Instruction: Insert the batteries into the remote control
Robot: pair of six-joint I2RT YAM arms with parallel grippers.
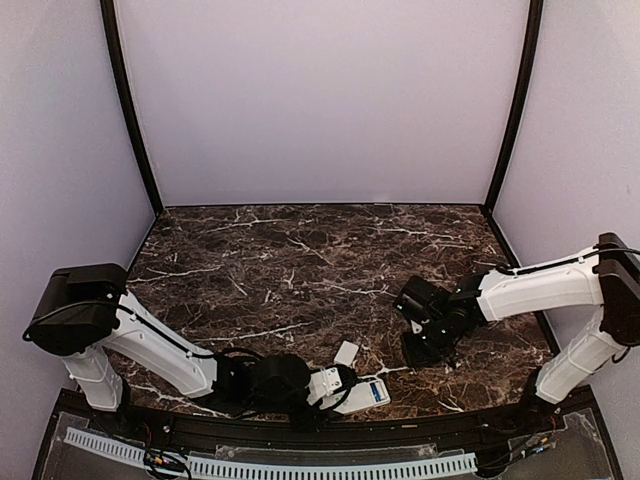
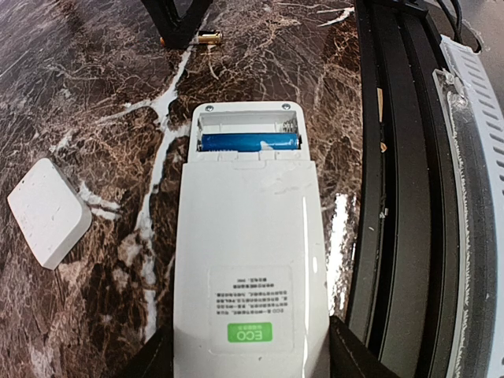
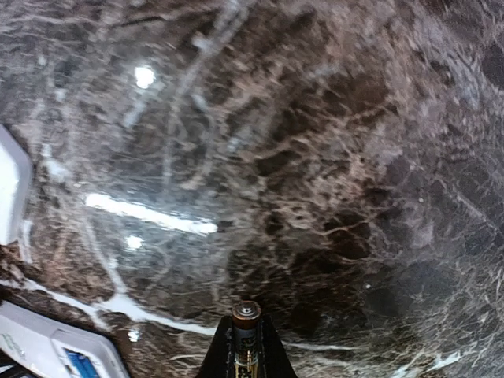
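The white remote [image 2: 250,236] lies back side up with its battery compartment [image 2: 244,124] uncovered. One blue battery [image 2: 250,142] sits crosswise in it, and the slot beyond that battery is empty. My left gripper is shut on the remote's sides at its near end. Beyond the compartment and off to the left in the left wrist view, my right gripper is shut on a gold-coloured battery [image 2: 209,37], apart from the remote. In the right wrist view that battery's end [image 3: 246,310] sticks up between the fingers. The white battery cover [image 2: 49,213] rests loose on the table.
The dark marbled table [image 1: 270,270] is clear behind the arms. Along the front edge runs a black rail [image 2: 409,189] with a white slotted strip [image 2: 480,118], close beside the remote.
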